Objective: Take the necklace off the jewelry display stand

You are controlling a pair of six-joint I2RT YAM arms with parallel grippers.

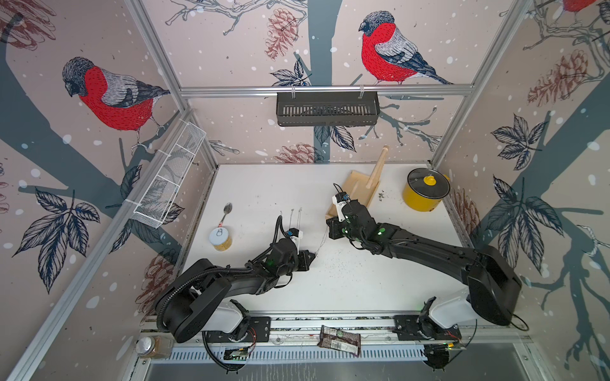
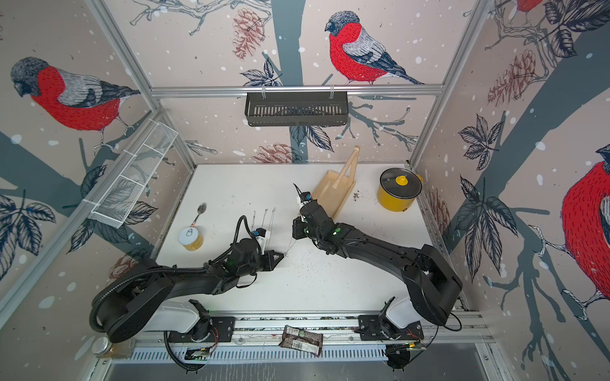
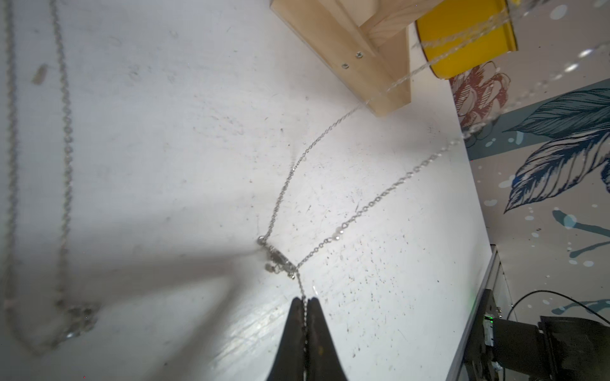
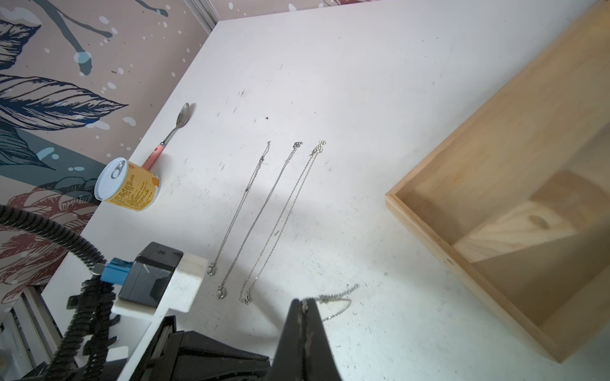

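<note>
A fine silver chain runs between my grippers. In the left wrist view my left gripper is shut on the chain [image 3: 392, 186] near a small clasp [image 3: 279, 259]; two strands rise from there toward the upper right. My right gripper [image 1: 330, 223] is shut, higher and to the right, with the chain reaching up to it; in the right wrist view it looks pinched at the tips [image 4: 303, 304]. Several other necklaces [image 4: 279, 228] lie straight on the white table. The wooden display stand [image 1: 359, 187] stands behind my right gripper, partly hidden.
A yellow pot [image 1: 422, 198] with lid sits at the back right. A can [image 1: 220, 238] and a spoon [image 1: 227, 210] lie at the left. My right arm spans the table's right half; the back left is clear.
</note>
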